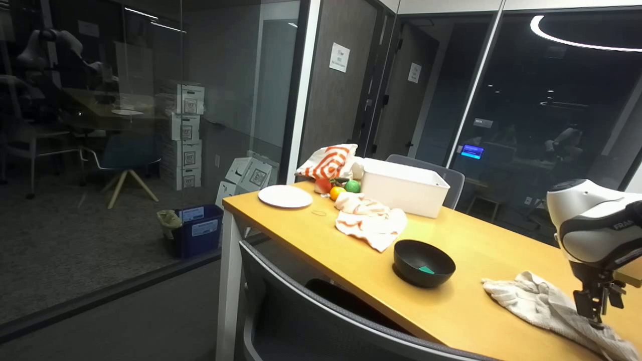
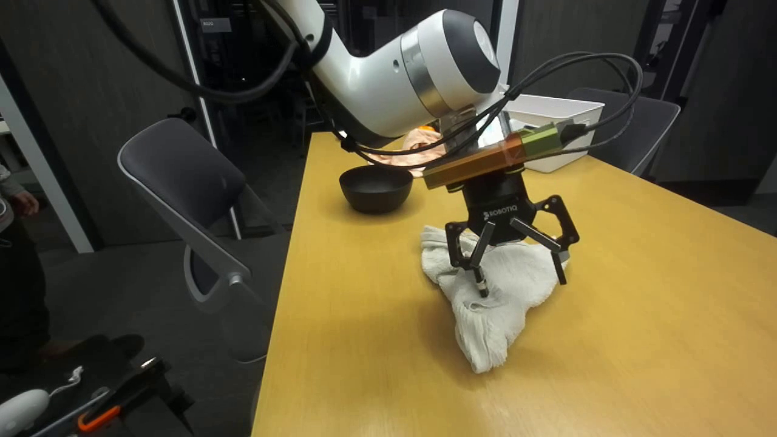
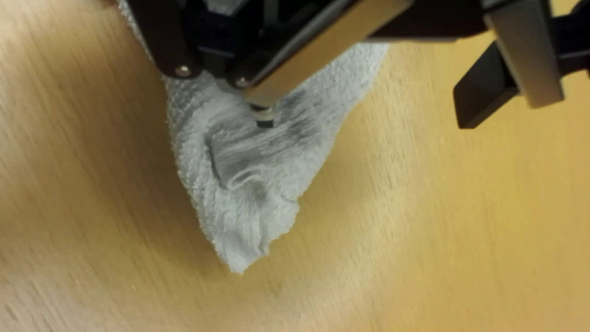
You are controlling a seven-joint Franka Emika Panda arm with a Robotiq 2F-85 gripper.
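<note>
A crumpled light grey towel (image 2: 502,291) lies on the table, drawn out to a narrow end (image 3: 243,232) in the wrist view. Just over it stands my gripper (image 2: 522,285), its fingers wide apart. One fingertip (image 3: 265,122) is above or against the towel; whether it touches I cannot tell. The other finger (image 3: 484,88) hangs over bare wood at the towel's side. Nothing is held between the fingers. From exterior view 1, the gripper (image 1: 606,310) appears over the right part of the towel (image 1: 535,301).
A black bowl (image 1: 415,278) with something green inside stands beyond the towel. Farther off are an orange-and-white cloth (image 1: 373,222), a white bin (image 1: 400,189), a white plate (image 1: 285,196) and some fruit (image 1: 337,193). The table around the towel is clear.
</note>
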